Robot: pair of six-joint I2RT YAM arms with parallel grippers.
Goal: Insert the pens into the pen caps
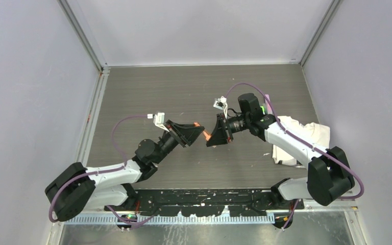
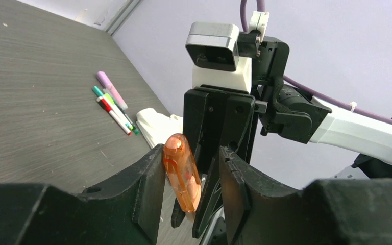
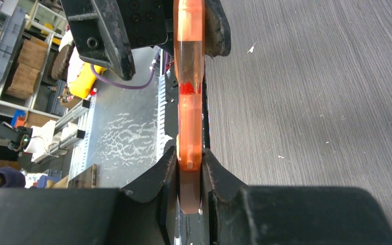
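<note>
An orange pen [image 3: 190,122] runs between my two grippers, with a clear section and a bit of red inside its middle. Its lower end is clamped by my right gripper, which is shut on it. The upper end reaches between the spread fingers of my left gripper, closer to one finger than the other. My left gripper is open, with a gap beside the pen in its own wrist view. In the top view only a short orange piece shows between the grippers. Whether the pen touches a left finger is unclear.
Several pens lie on the table at the right, among them a purple one [image 2: 111,91] and a red-and-white one [image 2: 115,116]. Beside them rests a white cloth [image 1: 306,135]. The table's left and centre back [image 1: 168,89] are bare.
</note>
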